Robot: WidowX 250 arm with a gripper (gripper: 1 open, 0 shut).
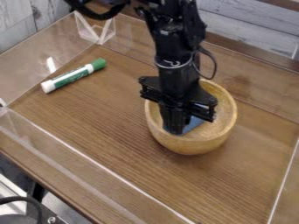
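Observation:
My black gripper [177, 112] hangs over and into a round wooden bowl [197, 143] at the middle right, its fingertips low inside it. A blue object [198, 124] in the bowl is mostly hidden behind the gripper. I cannot tell whether the fingers are open or shut, or whether anything is between them.
A white and green tube [73, 76] lies at the upper left of the wooden table [105, 166]. The front and left middle of the table are clear. A white wall [251, 26] runs along the back.

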